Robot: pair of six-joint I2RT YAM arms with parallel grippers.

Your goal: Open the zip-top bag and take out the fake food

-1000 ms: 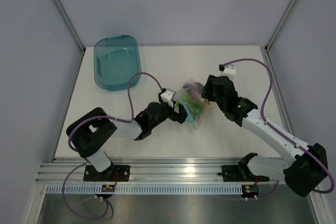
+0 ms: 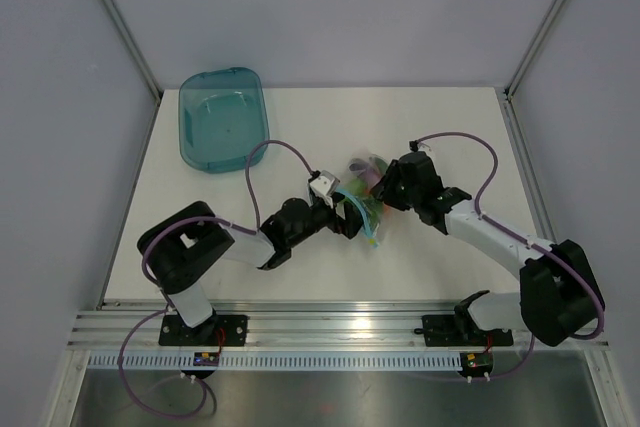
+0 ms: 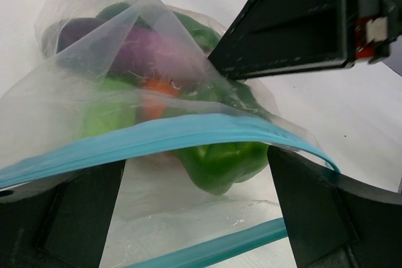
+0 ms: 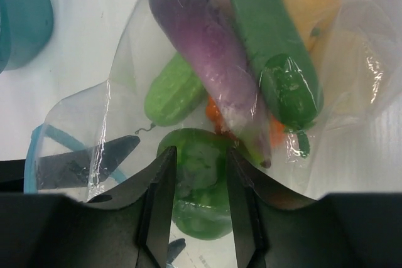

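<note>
The clear bag (image 3: 75, 86) lies mid-table with its blue zip strips (image 3: 169, 133) parted at the mouth. Through the film show a green pepper (image 4: 200, 180), a purple eggplant (image 4: 210, 48), a cucumber (image 4: 176, 89), a long green vegetable (image 4: 273, 48) and orange pieces. My left gripper is open at the bag's mouth, its spread fingertips between the two strips. My right gripper hangs over the pepper, outside the film, its fingers part open. Whether its tips touch the film, I cannot tell. In the left wrist view a right finger (image 3: 282, 36) covers part of the bag.
An empty teal bin (image 2: 222, 119) stands at the back left of the white table. Both grippers are close together around the bag. Bare table (image 2: 460, 112) lies at the back right and along the front.
My right gripper has come down and left over the bag. The left gripper has shifted slightly to the right at the mouth. The bag has stayed in about the same place.
</note>
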